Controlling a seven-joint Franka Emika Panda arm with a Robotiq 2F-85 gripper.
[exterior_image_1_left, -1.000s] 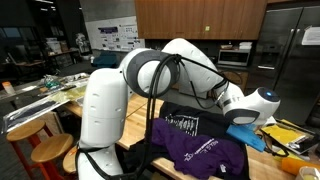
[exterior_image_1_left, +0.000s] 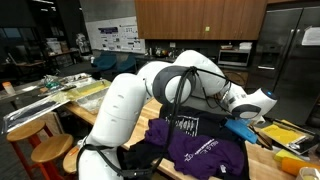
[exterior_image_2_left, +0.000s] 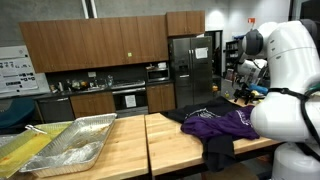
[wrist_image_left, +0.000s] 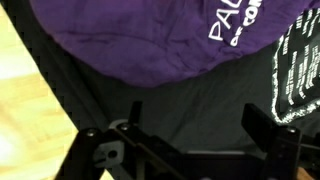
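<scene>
A purple garment with white lettering (wrist_image_left: 140, 45) fills the upper part of the wrist view. A black cloth (wrist_image_left: 180, 98) lies beneath and beside it. At the right edge of that view is black fabric with white print (wrist_image_left: 297, 70). My gripper stands open over the dark cloth, nothing between its fingers. Exterior view 1 has the purple garment (exterior_image_1_left: 205, 158) spread toward the table's front, with the black cloth (exterior_image_1_left: 200, 122) behind it. From exterior view 2, the purple garment (exterior_image_2_left: 215, 125) looks rumpled, partly hidden by the arm.
Bare wooden table (exterior_image_2_left: 120, 150) shows to the left of the cloths in exterior view 2. A foil tray (exterior_image_2_left: 75, 140) sits farther left. Yellow items (exterior_image_1_left: 290, 163) crowd the right side in exterior view 1. Stools (exterior_image_1_left: 52, 148) stand at the left.
The arm's raised bend has shifted down and to the right in exterior view 1. The cloths look much the same.
</scene>
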